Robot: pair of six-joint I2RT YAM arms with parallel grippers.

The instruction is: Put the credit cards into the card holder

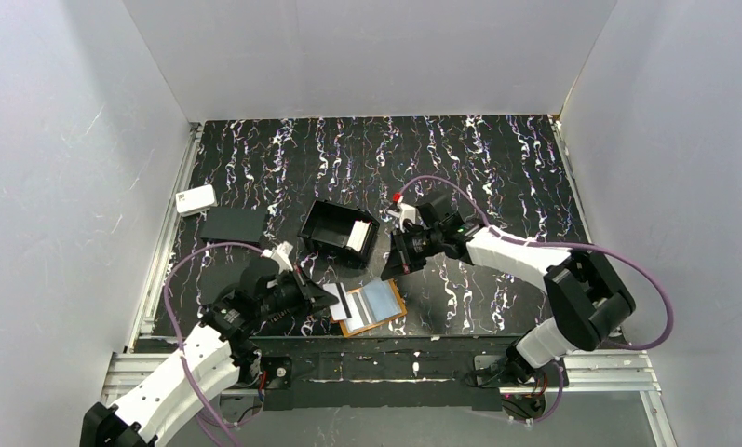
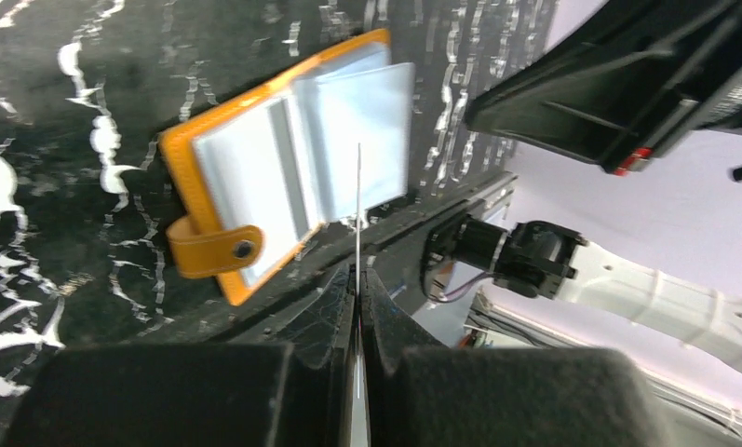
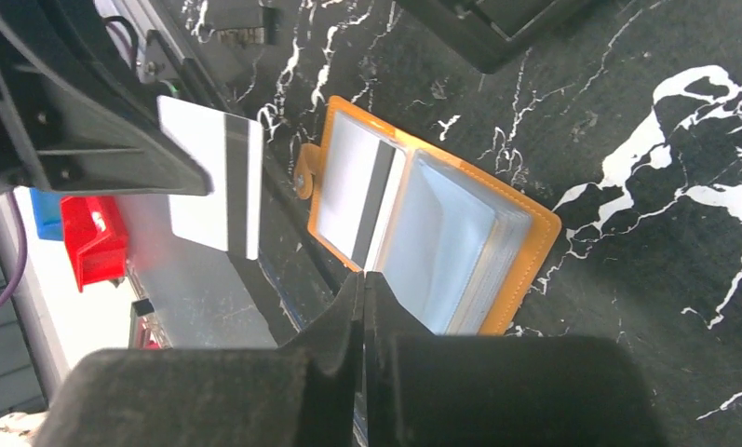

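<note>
The orange card holder [image 3: 534,244] lies open on the table, with clear sleeves [image 3: 438,223] on one side and a white card with a dark stripe [image 3: 348,186] on the other. My left gripper [image 1: 333,298] is shut on a white credit card [image 3: 204,168], whose dark stripe is at the free end. The held card [image 2: 358,214] appears edge-on in the left wrist view, in front of the holder. My right gripper is shut by the sleeve side; nothing shows between its fingers. Whether its tips touch a sleeve cannot be told.
Behind the holder stands an open black box [image 1: 328,226] with a stack of white cards [image 1: 357,236] at its right end. A dark flat block [image 1: 234,224] and a small white box [image 1: 195,200] are at the left. The back and right of the table are clear.
</note>
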